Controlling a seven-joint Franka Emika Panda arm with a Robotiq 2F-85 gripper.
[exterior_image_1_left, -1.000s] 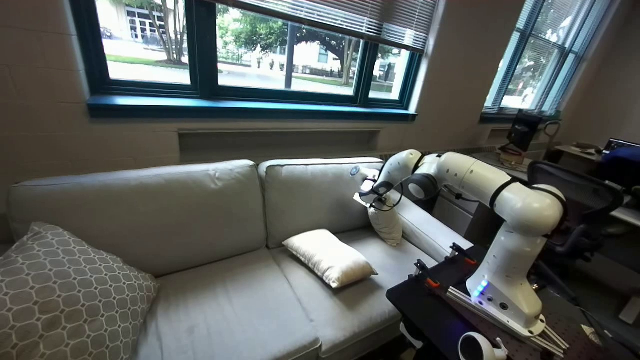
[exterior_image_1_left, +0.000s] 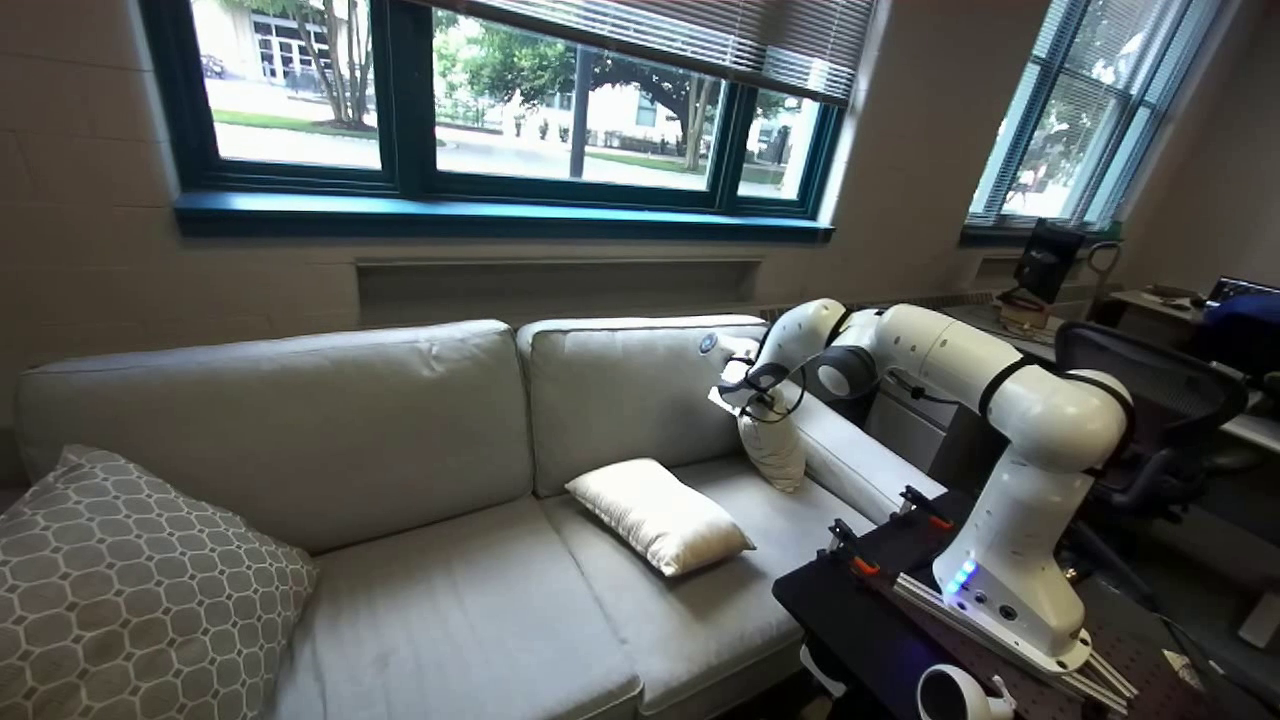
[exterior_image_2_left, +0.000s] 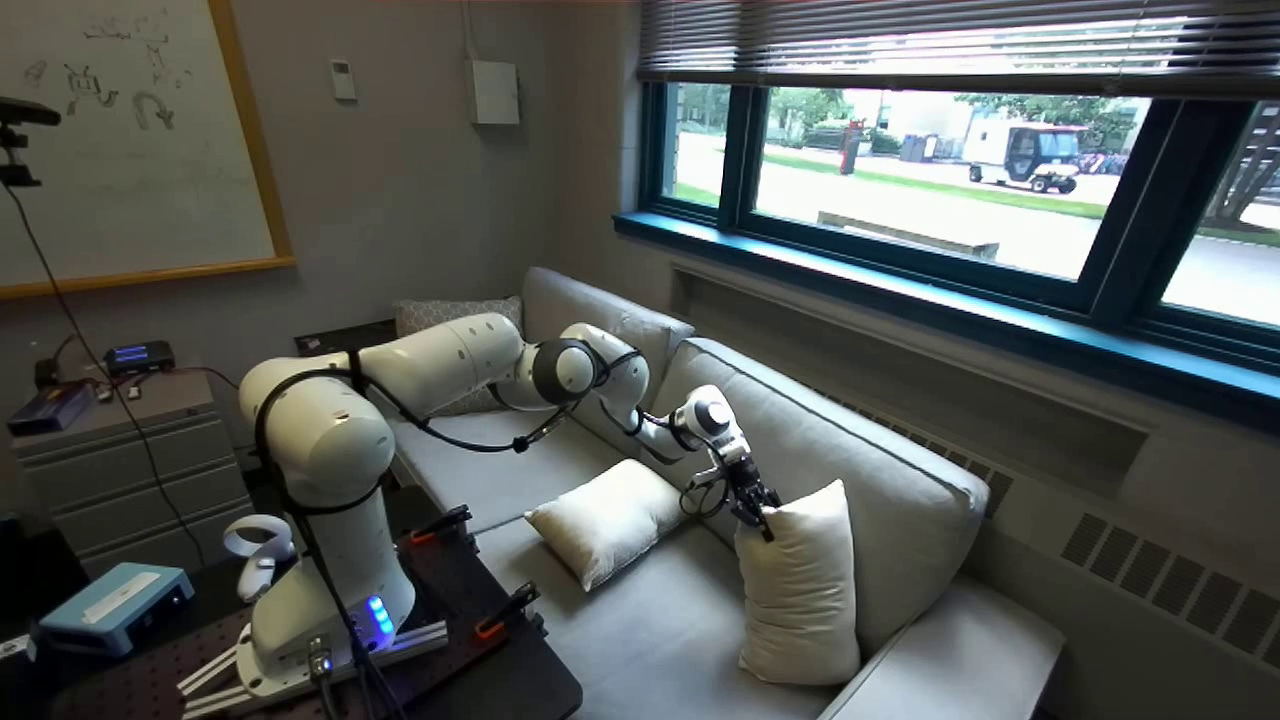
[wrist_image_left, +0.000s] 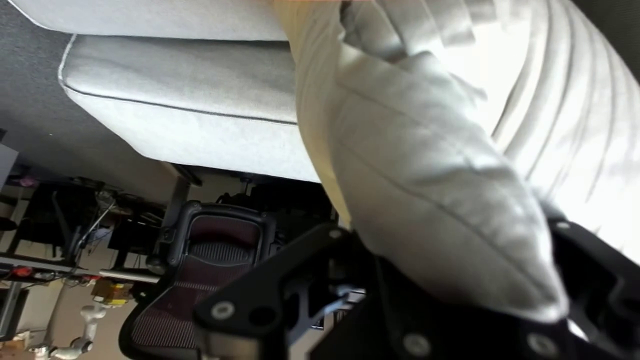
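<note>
A cream pillow (exterior_image_2_left: 801, 594) stands upright at the armrest end of the sofa, against the backrest. My gripper (exterior_image_2_left: 765, 514) is at its upper corner, shut on the fabric. In the wrist view, the pillow's pinched corner (wrist_image_left: 444, 198) fills the space between the black fingers and bulges towards the camera. From exterior view 1 the same pillow (exterior_image_1_left: 774, 446) is partly behind the wrist, and the fingertips are hidden there. A second cream pillow (exterior_image_1_left: 660, 516) lies flat on the seat cushion, apart from the gripper.
A grey patterned pillow (exterior_image_1_left: 144, 588) leans at the sofa's far end. The sofa backrest (exterior_image_2_left: 828, 444) rises close beside the gripper, and the armrest (exterior_image_1_left: 846, 450) borders the upright pillow. Much of the seat (exterior_image_1_left: 456, 612) is bare. Clamps sit on the robot's black table (exterior_image_2_left: 492, 636).
</note>
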